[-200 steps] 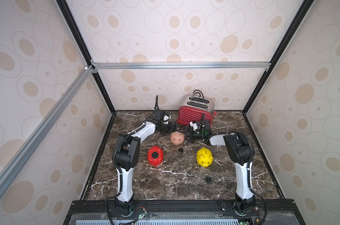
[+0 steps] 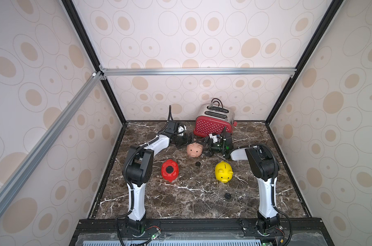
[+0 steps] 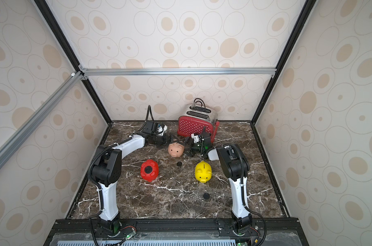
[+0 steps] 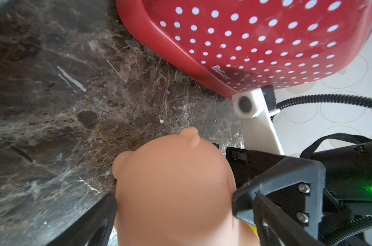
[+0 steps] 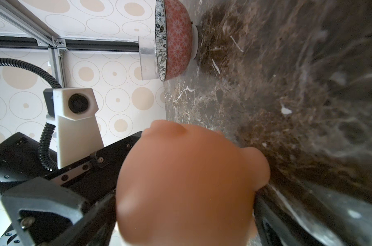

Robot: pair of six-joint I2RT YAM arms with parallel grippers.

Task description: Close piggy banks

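A pink piggy bank (image 2: 194, 150) is between my two grippers, its face toward the front. My left gripper is open, its fingers on either side of the pig's body. From the other side my right gripper is open around it too, the pig filling the space between the fingers. Whether the pads touch it I cannot tell. The red piggy bank (image 2: 169, 177) lies belly up with a black plug (image 2: 169, 169) in it. The yellow piggy bank (image 2: 223, 172) stands upright, slot on top. Two black plugs lie loose, one near the pink pig (image 2: 197, 164), one farther forward (image 2: 227, 196).
Right behind the pink pig stands a red dotted toaster (image 2: 212, 124), close to both grippers. A patterned bowl (image 5: 178, 41) shows in the right wrist view, near the wall. The front of the marble table (image 2: 186, 205) is mostly free.
The pink pig has shifted very slightly up and right in the top left view. The right arm has moved a little; the left arm barely. The red and yellow pigs have stayed put.
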